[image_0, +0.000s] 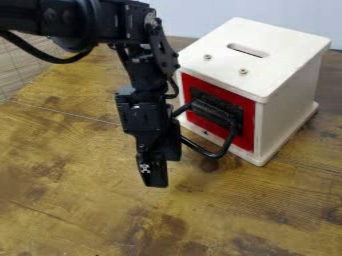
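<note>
A black robot arm comes in from the upper left, its gripper (152, 166) pointing down over the wooden table (80, 200), left of a white box (286, 110). The box has a slot on top and a red front panel (245, 143) with a black fitting. A black loop, perhaps a cable or handle, runs beside the gripper in front of that panel. The fingers hang low; whether they are open or shut is not clear, and I see nothing held.
The table is clear in the foreground and to the left. A white surface lies behind the box at the top right.
</note>
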